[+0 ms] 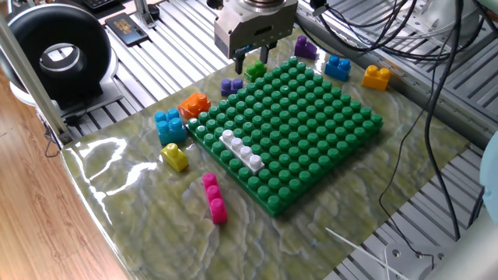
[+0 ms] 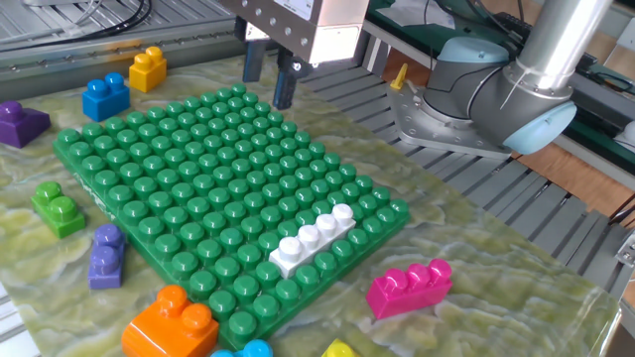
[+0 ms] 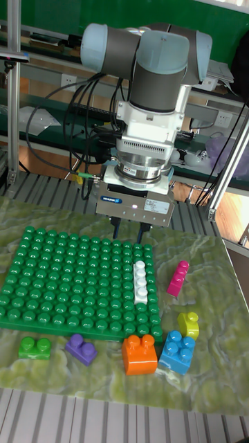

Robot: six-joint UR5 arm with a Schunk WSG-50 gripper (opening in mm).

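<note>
My gripper hangs in the air, fingers pointing down. A clear gap shows between its fingertips, with nothing held. The green studded baseplate lies flat on the table. Near one edge of it sits a white four-stud brick, upright on the plate. A pink brick lies apart on the table beside that edge, and a yellow brick is close by. Along another side stand a light blue brick, an orange brick, a violet brick and a light green brick.
A dark purple brick, a blue brick and an amber brick stand off the baseplate's far side. Black cables hang at the right. The marbled table is otherwise bare around the pink brick.
</note>
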